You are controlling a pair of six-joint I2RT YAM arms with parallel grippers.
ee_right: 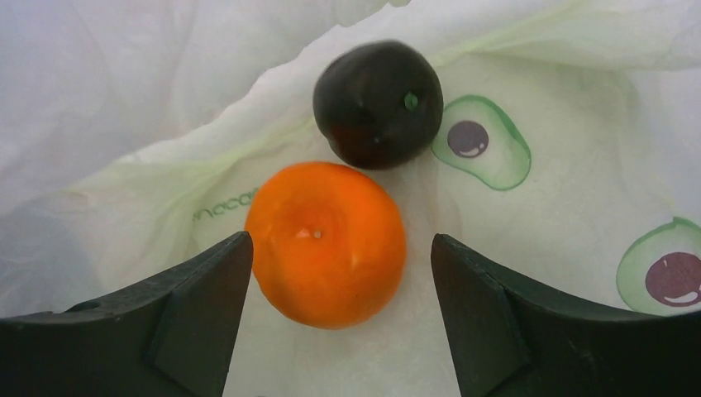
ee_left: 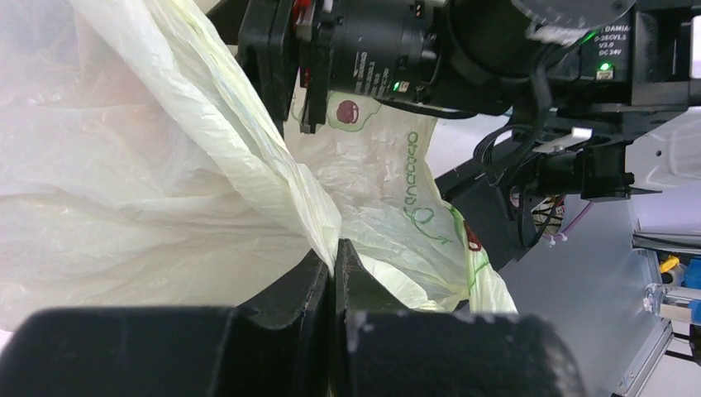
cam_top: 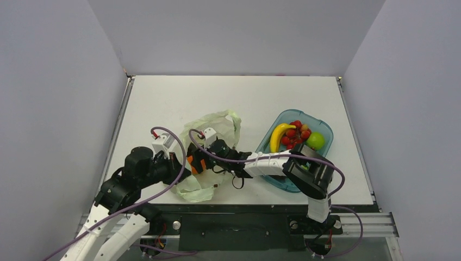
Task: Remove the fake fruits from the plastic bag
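Note:
A pale plastic bag lies on the table. My left gripper is shut, with gathered bag film at its fingertips. My right gripper stands open over the bag's inside, its fingers on either side of and below an orange fake fruit. A dark fake fruit lies just beyond the orange one, inside the bag.
A blue plastic container on the right holds a banana, several red fruits and a green fruit. The back of the table is clear; grey walls stand at both sides.

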